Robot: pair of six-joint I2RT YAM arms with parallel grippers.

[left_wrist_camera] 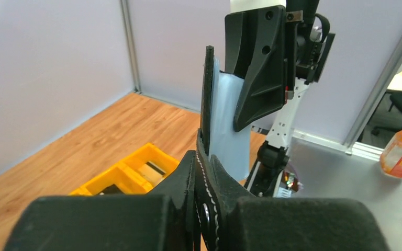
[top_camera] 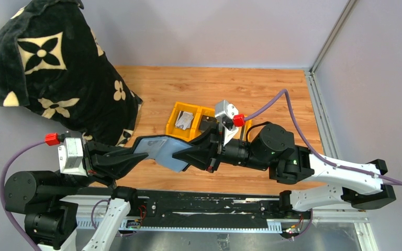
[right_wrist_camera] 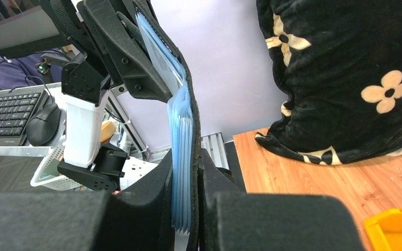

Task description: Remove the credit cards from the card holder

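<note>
The card holder [top_camera: 162, 148] hangs open in the air between my two grippers, its black cover outside and pale blue clear sleeves inside. My left gripper [top_camera: 141, 152] is shut on its left end; in the left wrist view, the black stitched cover [left_wrist_camera: 206, 178] runs between those fingers. At the other end, my right gripper [top_camera: 180, 156] is shut on the holder. The right wrist view shows the stack of blue sleeves [right_wrist_camera: 181, 136] and the cover pinched there. Whether cards sit inside the sleeves, I cannot tell.
Below and behind the holder, a yellow divided box [top_camera: 169, 128] stands on the wooden table [top_camera: 241, 86]. Its left compartment holds pale, card-like things [top_camera: 184, 120]; a dark item [top_camera: 207, 123] lies in another. A black patterned cushion [top_camera: 63, 68] leans at the left. The table's far side is clear.
</note>
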